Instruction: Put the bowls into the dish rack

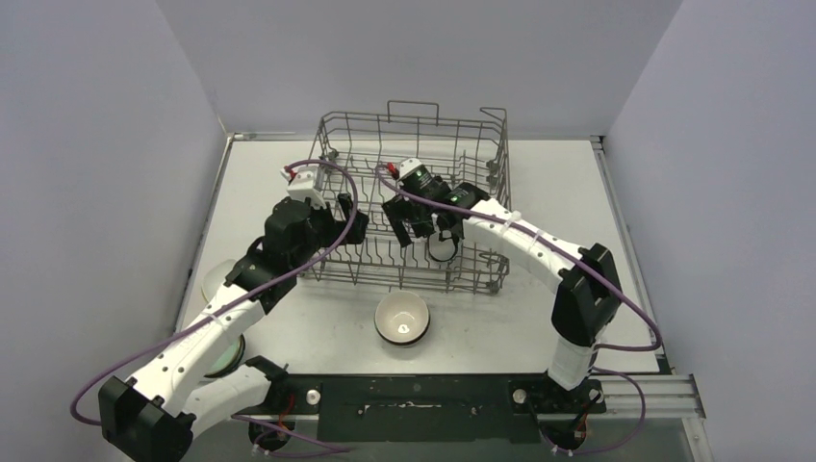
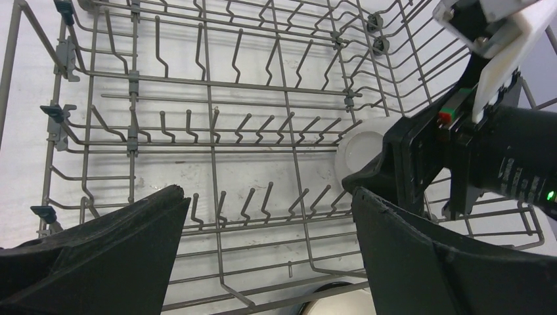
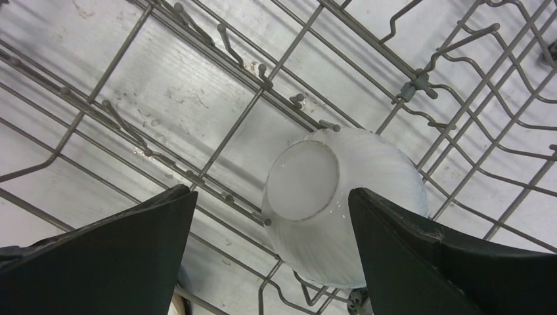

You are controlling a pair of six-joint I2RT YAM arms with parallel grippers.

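Note:
A white bowl (image 3: pixel 355 243) lies tilted, base showing, in the right front of the wire dish rack (image 1: pixel 414 116); in the top view it is partly under my right arm. My right gripper (image 1: pixel 400 219) is over the rack just above and left of that bowl, fingers apart, the bowl seen beyond its fingers in the right wrist view. My left gripper (image 1: pixel 348 219) stands open over the rack's left part, nothing between its fingers. A stack of a cream bowl (image 1: pixel 401 313) in a dark one sits on the surface in front of the rack.
More dishes (image 1: pixel 217 275) lie at the front left, partly hidden behind my left arm. The rack's middle and back are empty. The white surface is clear right of the rack, and grey walls stand on both sides.

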